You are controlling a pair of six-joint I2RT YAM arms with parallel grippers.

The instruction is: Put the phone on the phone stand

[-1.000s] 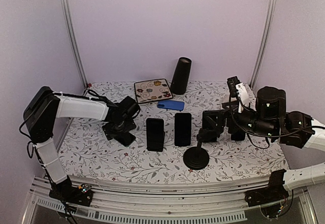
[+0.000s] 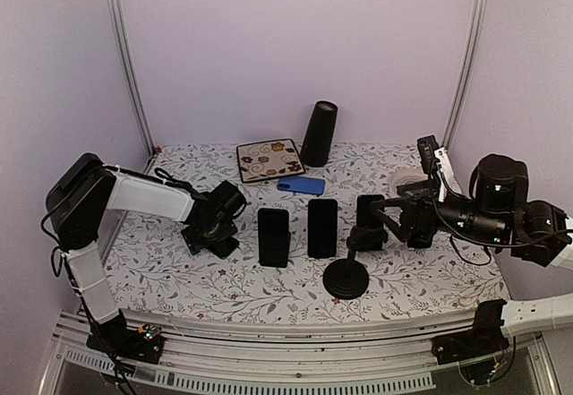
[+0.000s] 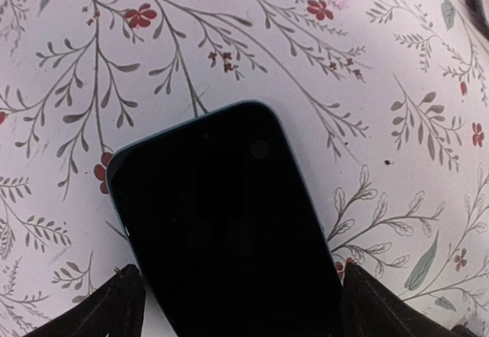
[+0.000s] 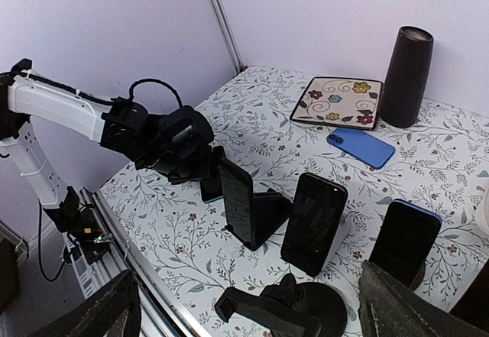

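A black phone (image 3: 221, 207) lies flat on the floral mat at the left. My left gripper (image 2: 206, 238) is down over it, its fingertips at the phone's two long sides near the bottom of the left wrist view, part open. An empty black stand on a round base (image 2: 346, 279) is at the front centre, also low in the right wrist view. My right gripper hangs open above and to the right of that stand, nothing seen between its fingers.
Stands holding upright phones (image 2: 273, 234) (image 2: 322, 227) fill the middle and right. A blue phone (image 2: 301, 184), a floral square board (image 2: 269, 159) and a black cylinder (image 2: 319, 131) are at the back. The front left is clear.
My left gripper has shifted slightly about the lying phone. The right arm has moved a little to the right.
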